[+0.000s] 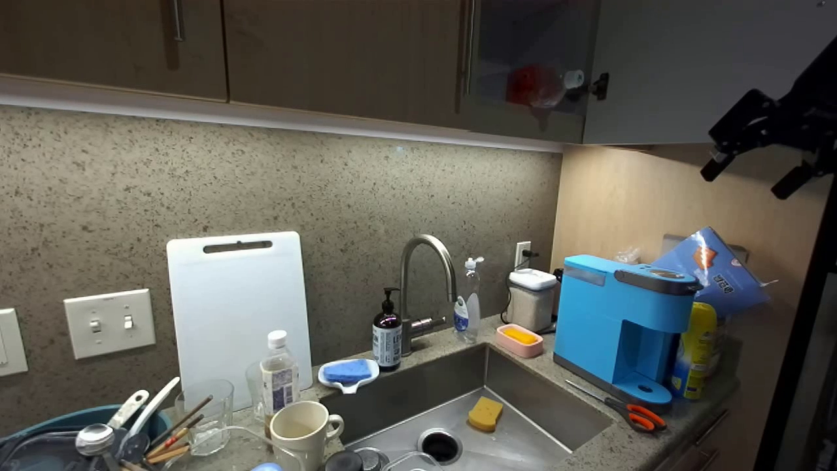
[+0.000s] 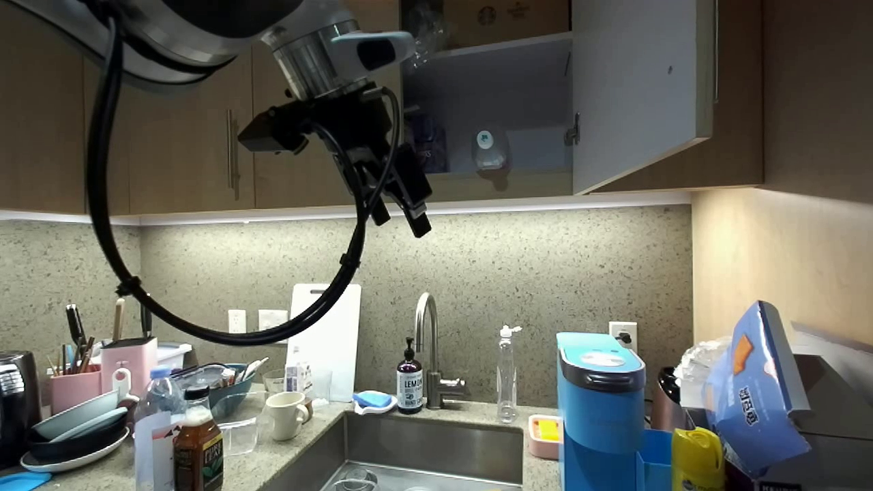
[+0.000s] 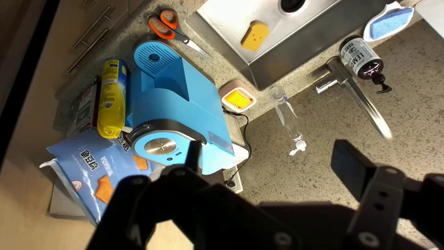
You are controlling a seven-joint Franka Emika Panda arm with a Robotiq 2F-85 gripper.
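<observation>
My gripper is open and empty, its two dark fingers wide apart in the wrist view. In exterior view 1 the gripper (image 1: pixel 749 180) hangs at the upper right, high above the counter and clear of everything on it. The wrist view looks down on a blue coffee machine (image 3: pixel 183 104), a clear bottle (image 3: pixel 289 121) with a white cap, and a yellow sponge (image 3: pixel 255 36) in the sink. An open upper cabinet holds a bottle of red liquid (image 1: pixel 537 85) lying on its side; exterior view 2 shows a clear bottle (image 2: pixel 491 151) on that shelf.
The cabinet door (image 2: pixel 642 90) stands swung open at the upper right. Orange-handled scissors (image 1: pixel 639 416) lie at the counter edge by the sink (image 1: pixel 541 408). A faucet (image 1: pixel 427 259) rises behind it. Dishes and a mug (image 1: pixel 302 432) crowd the left counter.
</observation>
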